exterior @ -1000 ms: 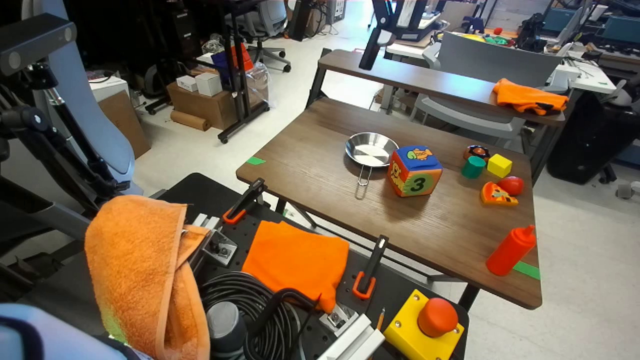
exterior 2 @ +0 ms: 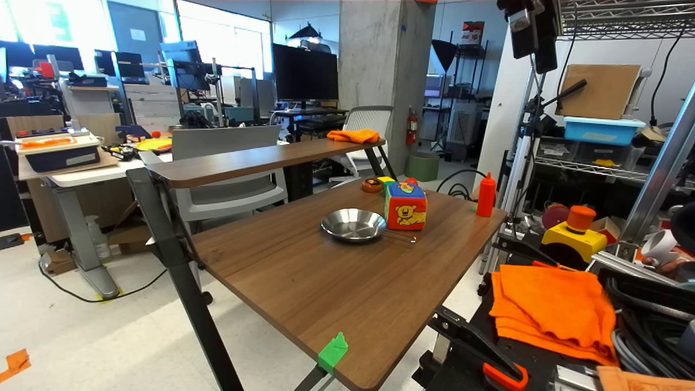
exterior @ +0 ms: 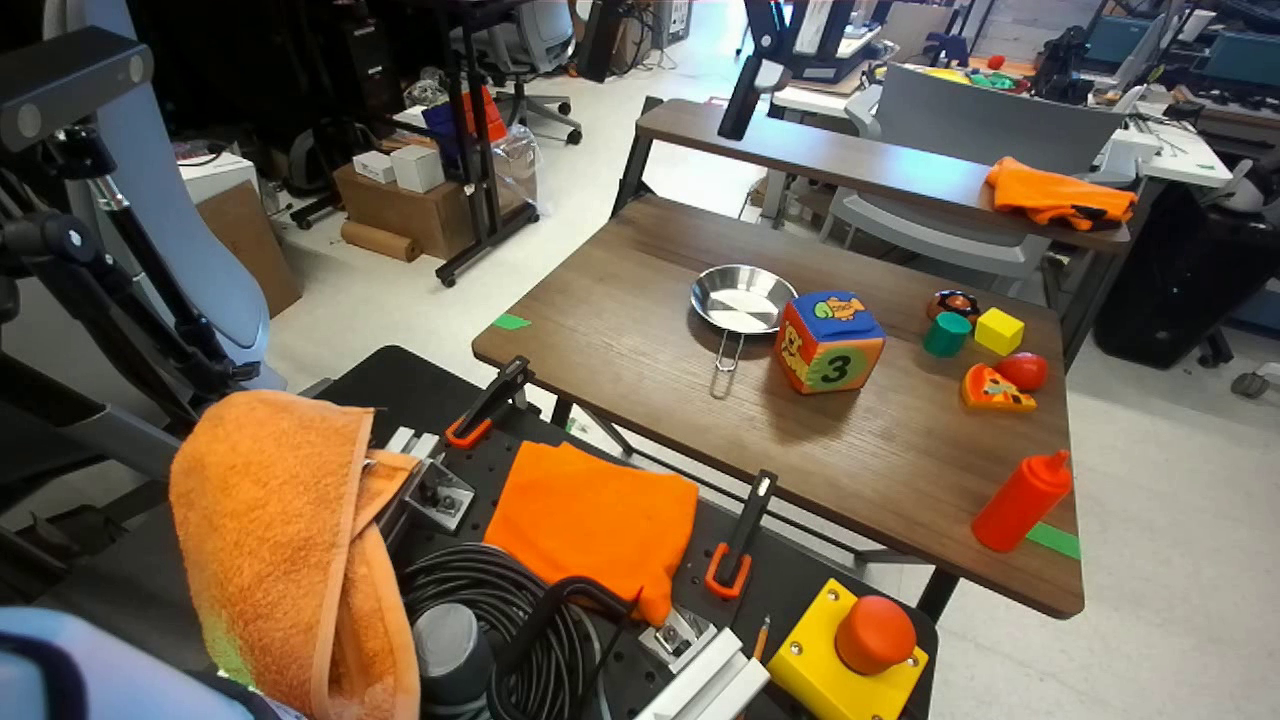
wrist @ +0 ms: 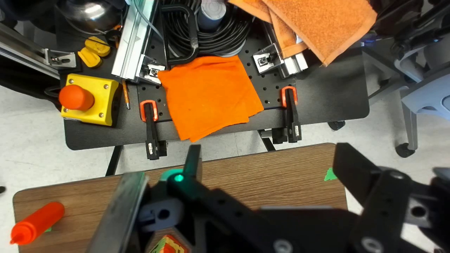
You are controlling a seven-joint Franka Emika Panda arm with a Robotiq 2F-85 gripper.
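My gripper stands open in the wrist view, its dark fingers (wrist: 352, 173) spread wide with nothing held. It is high above the tabletop; in exterior view 2 only part of it shows at the top edge. On the brown table (exterior: 600, 306) a steel pan (exterior: 743, 299) rests with its handle toward the near edge. Beside it sits a soft picture cube (exterior: 830, 343), the number 3 on one side. Toward the right end are a teal cup-like piece (exterior: 947, 335), a yellow block (exterior: 998, 331), a red round toy (exterior: 1023, 371), a toy pizza slice (exterior: 997, 390) and a red squeeze bottle (exterior: 1022, 502).
A raised shelf (exterior: 828, 162) runs along the table's back, with an orange cloth (exterior: 1056, 194) on it. Across a gap, the black cart (wrist: 329, 92) carries clamps, cables, an orange cloth (wrist: 211, 95) and a yellow-and-red stop button (wrist: 88, 99). The table's far left end is bare.
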